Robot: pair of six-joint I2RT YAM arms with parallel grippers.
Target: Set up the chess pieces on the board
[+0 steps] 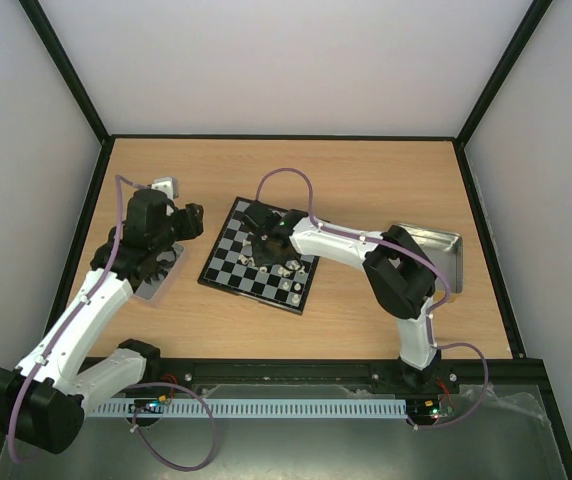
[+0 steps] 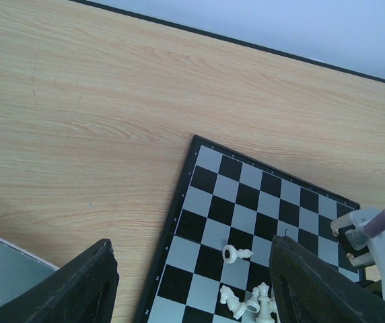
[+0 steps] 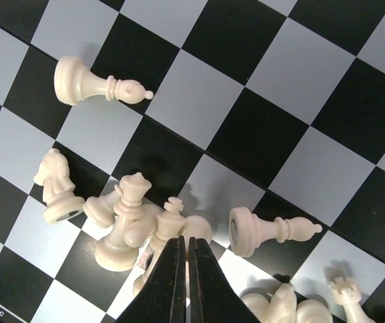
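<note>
The checkered board (image 1: pixel 228 275) holds white pieces lying in a loose cluster. In the right wrist view a bishop (image 3: pixel 78 84), a knight (image 3: pixel 58 185), a queen (image 3: pixel 128 222), a king (image 3: pixel 167 225) and another bishop (image 3: pixel 253 232) lie on their sides or overlap. My right gripper is shut, fingertips over the cluster by the king; whether it touches is unclear. My left gripper stands open beside the board's left side, above the table, with nothing seen between its fingers.
A plastic container (image 1: pixel 166 285) with dark contents is left of the board, partly under the left arm. A metal tray (image 1: pixel 446 260) stands at the right. The table's back strip is clear.
</note>
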